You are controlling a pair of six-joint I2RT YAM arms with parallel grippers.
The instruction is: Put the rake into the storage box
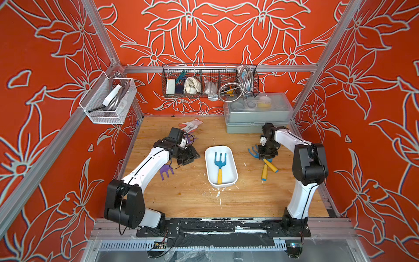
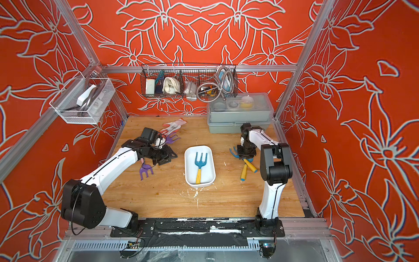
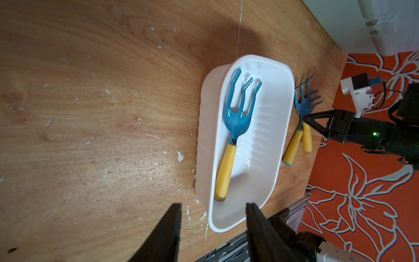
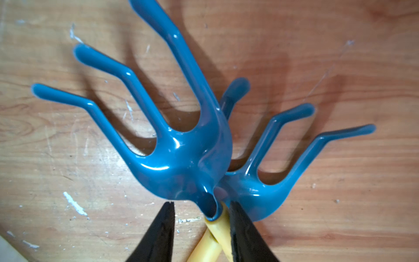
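The white storage box (image 1: 233,174) stands in the middle of the table, and one blue rake (image 3: 237,122) with a yellow handle lies inside it, tines toward the back. Two more such rakes lie crossed on the right: the upper rake (image 4: 187,157) rests over the lower rake (image 4: 257,192). My right gripper is above them, its fingers apart around the region where the upper rake's neck meets its handle; it does not grip it. To the left of the box hovers my left gripper, open and empty.
A purple rake (image 1: 166,170) lies beside the left arm, with another purple piece (image 1: 191,139) partly hidden behind it. A glove (image 1: 190,125) and lidded grey bins (image 1: 257,126) are at the back. Bare table lies in front of the box.
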